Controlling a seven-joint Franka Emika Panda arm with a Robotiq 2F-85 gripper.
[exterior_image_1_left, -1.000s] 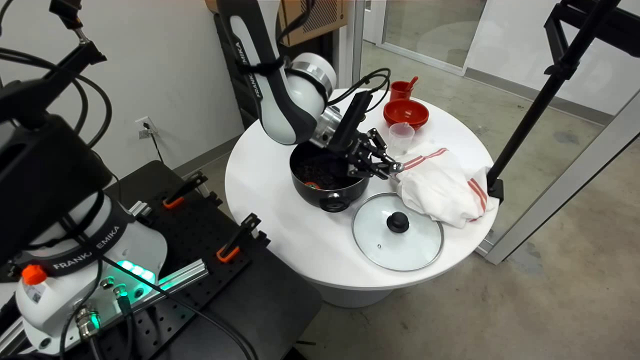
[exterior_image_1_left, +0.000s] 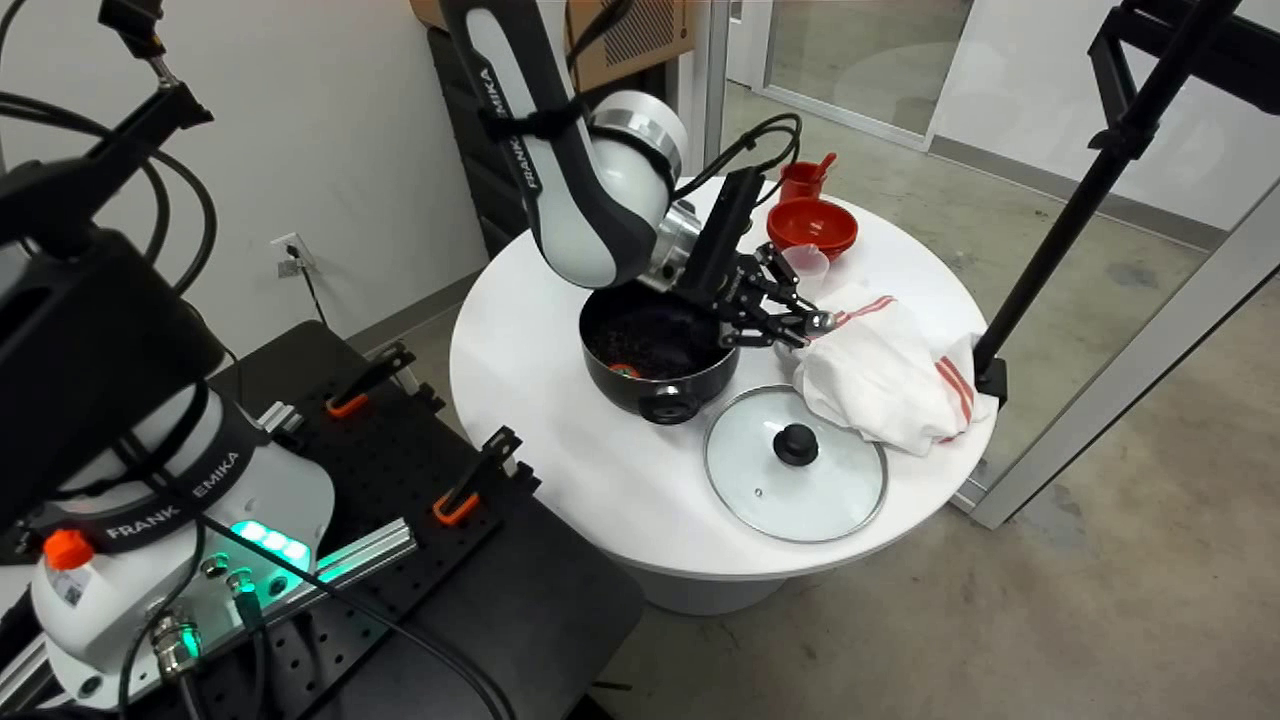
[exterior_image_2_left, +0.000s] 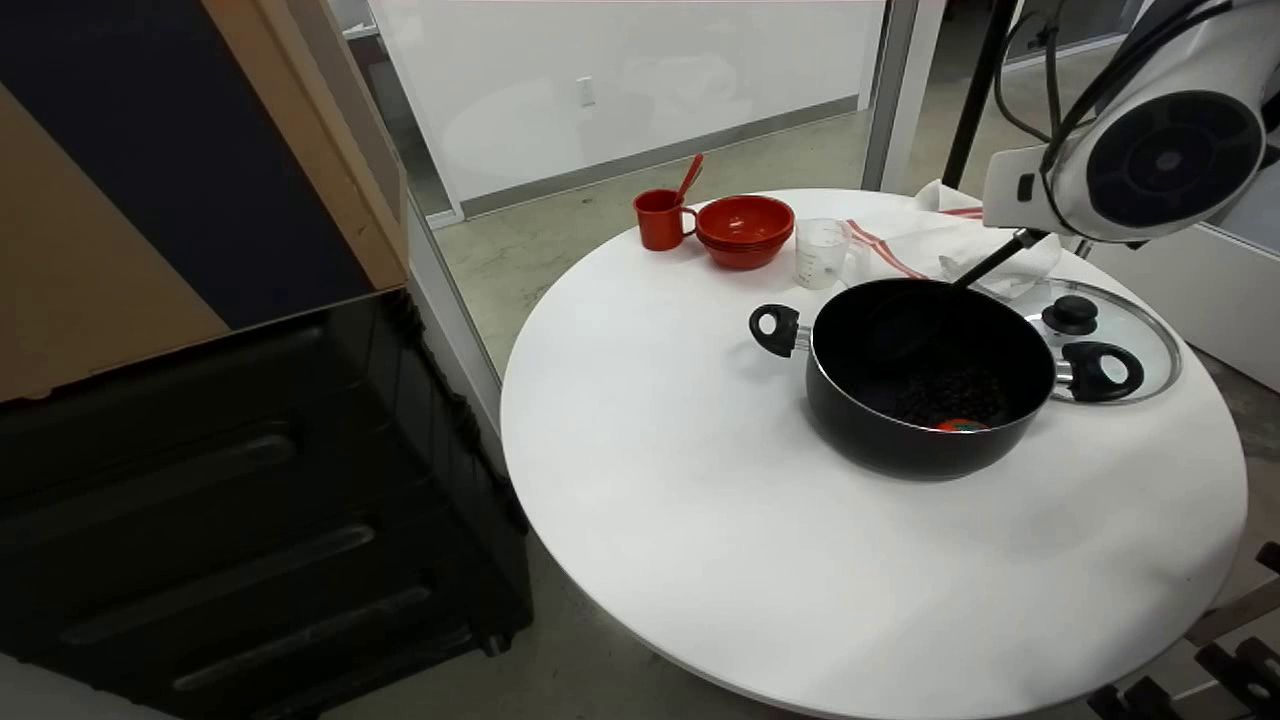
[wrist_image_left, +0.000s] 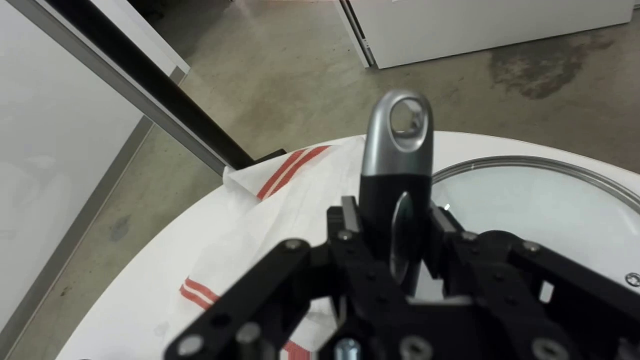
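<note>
My gripper is shut on the black handle of a utensil (wrist_image_left: 390, 210); its silver, holed end sticks up past the fingers in the wrist view. From exterior view 2, the utensil's dark shaft (exterior_image_2_left: 998, 256) slants down into the black pot (exterior_image_2_left: 924, 446), and its lower end is hard to make out in the dark interior. Dark bits (exterior_image_2_left: 954, 394) and something red-orange (exterior_image_2_left: 961, 425) lie inside the pot. In exterior view 1 my gripper (exterior_image_1_left: 786, 322) is just above the pot's right rim.
A glass lid (exterior_image_1_left: 758, 494) lies beside the pot, near a crumpled white towel (exterior_image_1_left: 882, 390) with red stripes. Red bowls (exterior_image_2_left: 745, 233), a red mug (exterior_image_2_left: 659, 221) and a clear measuring cup (exterior_image_2_left: 821, 254) stand behind. The table's left part is clear in exterior view 2.
The arm and gripper have shifted a little right and up in exterior view 1, with the handle still held. Pot, lid and towel have stayed in place.
</note>
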